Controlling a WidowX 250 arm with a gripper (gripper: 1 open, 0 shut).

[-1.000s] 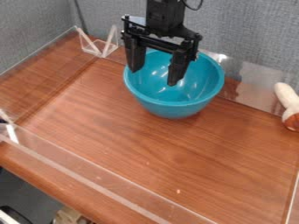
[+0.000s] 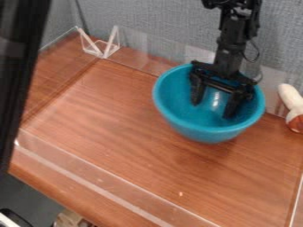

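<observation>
A teal bowl sits on the wooden table toward the back right. My black gripper reaches down from above into the bowl, its fingers inside it, open. Whether anything lies between the fingers inside the bowl is hard to see.
A white stuffed or mushroom-like item with a red-brown part lies at the right edge, beside the bowl. A clear plastic triangular stand stands at the back left. The left and front of the table are clear. A dark vertical shape fills the left edge of view.
The bowl and my gripper have shifted to the right, with the gripper lower in the bowl. The bowl now sits near the white item.
</observation>
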